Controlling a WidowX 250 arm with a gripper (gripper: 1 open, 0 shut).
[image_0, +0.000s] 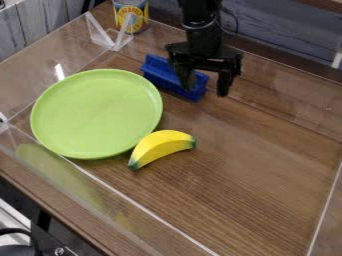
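A black robot gripper (203, 66) hangs at the top centre, open, its fingers just above and behind a blue rectangular block (171, 74) that lies on the wooden table. A large green plate (94, 114) is at the left, and a yellow banana (159, 148) lies below and right of it. Whether the fingers touch the block is unclear.
A can with a yellow label (131, 14) stands at the back left. Clear plastic edging runs along the table's sides. The right half of the wooden table (254, 170) is bare.
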